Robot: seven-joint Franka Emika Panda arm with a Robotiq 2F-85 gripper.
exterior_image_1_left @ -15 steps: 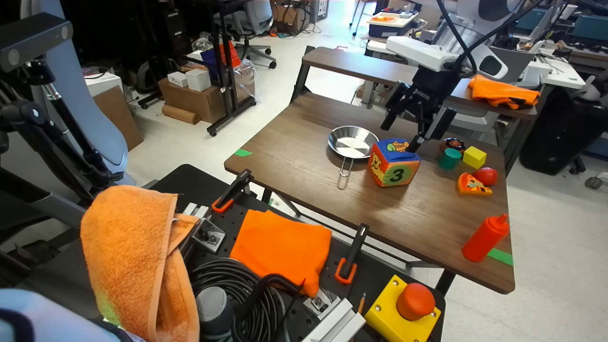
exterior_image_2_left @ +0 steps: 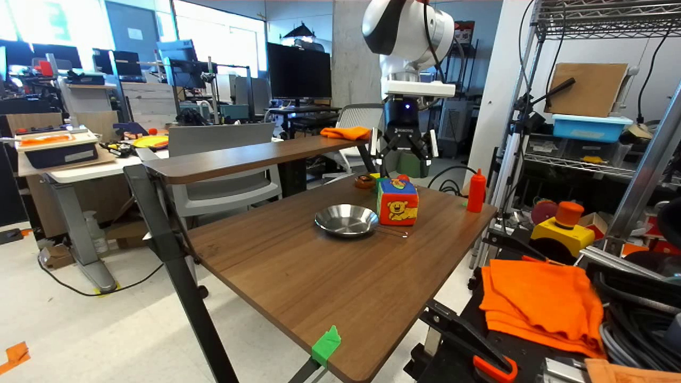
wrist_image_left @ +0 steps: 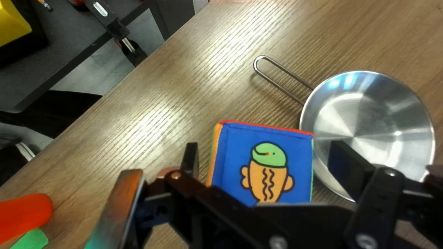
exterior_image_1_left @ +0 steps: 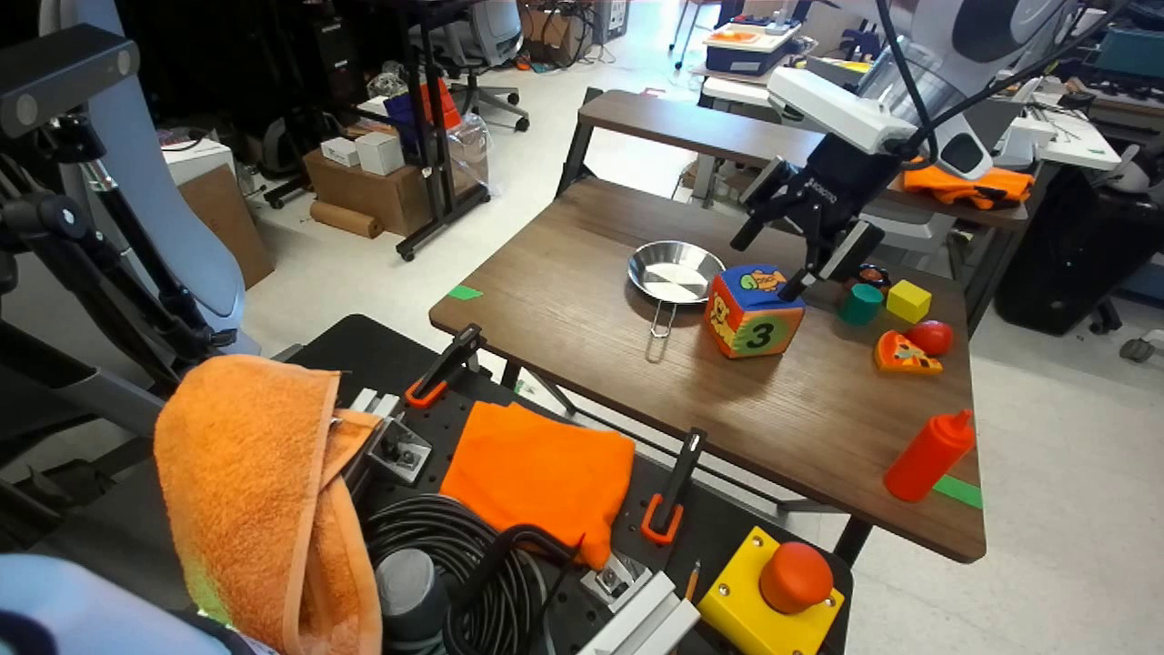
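A soft activity cube (exterior_image_1_left: 755, 313) with colourful faces sits on the brown table; its blue top with a fish picture faces up in the wrist view. Above it hangs my gripper, open, its two black fingers (wrist_image_left: 190, 157) spread wide to either side of the cube's top in that view. Nothing is held between them. Beside the cube lies a shiny metal pan (exterior_image_1_left: 677, 272), empty, its wire handle (wrist_image_left: 286, 79) pointing toward the table's front edge. In the wrist view the right finger covers part of the pan.
A teal cup (exterior_image_1_left: 861, 305), a yellow block (exterior_image_1_left: 908, 301), a red ball-like item (exterior_image_1_left: 930, 337) and a pizza slice (exterior_image_1_left: 908, 355) cluster at the table's right. Near the front right corner stands a red bottle (exterior_image_1_left: 929, 457). The table's left part is clear.
My arm and gripper have shifted slightly to the right in exterior view 1. The cube, pan and other objects have stayed where they were.
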